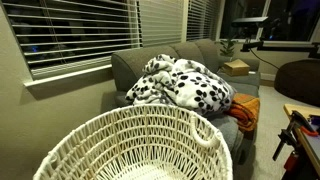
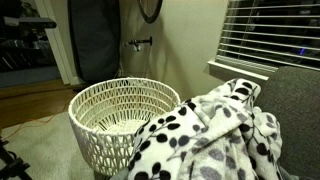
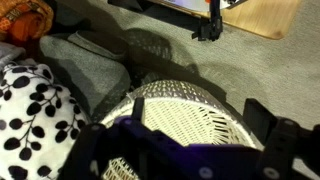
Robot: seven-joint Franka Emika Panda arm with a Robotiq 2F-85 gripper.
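Observation:
A white woven basket (image 1: 85, 145) fills the foreground of exterior view 1, and its visible inside looks empty. On the grey sofa behind it lies a bunched white blanket with black leaf spots (image 1: 185, 85). Exterior view 2 has the blanket (image 2: 205, 140) in front, with the basket (image 2: 100, 148) beyond it to the left. In the wrist view my gripper is open, its dark fingers wide apart over the basket (image 3: 180, 88), nothing visible between them. The blanket (image 3: 35, 120) lies to the left there, clear of the fingers.
Grey sofa (image 1: 130, 65) stands along the window wall. An orange cloth (image 1: 245, 108) lies beside the blanket, and a cardboard box (image 1: 236, 68) sits farther back. A wooden tabletop (image 3: 262, 17) borders the top of the wrist view. Open carpet (image 3: 265, 70) lies between table and basket.

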